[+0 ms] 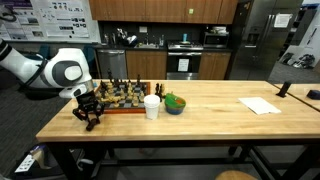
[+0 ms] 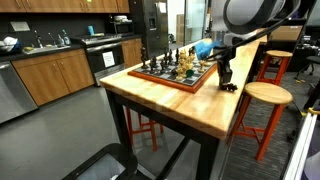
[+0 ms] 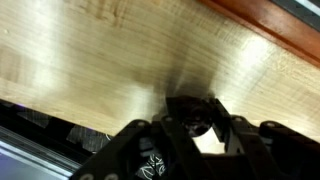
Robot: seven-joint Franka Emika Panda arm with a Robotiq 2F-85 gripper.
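Near the table's front left corner, my gripper (image 1: 90,115) points down and is shut on a small dark piece (image 1: 92,124). In exterior view 2, the gripper (image 2: 225,75) stands just over the tabletop, with the dark piece (image 2: 228,87) at its tip. Seen from the wrist, the rounded top of the dark piece (image 3: 195,122) sits between the black fingers. Its lower part is hidden, and I cannot tell whether it touches the wood. A chessboard (image 2: 177,84) with a reddish-brown border lies beside the gripper, carrying black and light-coloured chess pieces.
A white cup (image 1: 152,107) and a green-blue bowl (image 1: 175,104) stand right of the board. White paper (image 1: 260,105) lies far right, with much bare tabletop (image 1: 215,115) before it. The table edge is close to the gripper; stools (image 2: 268,94) stand alongside.
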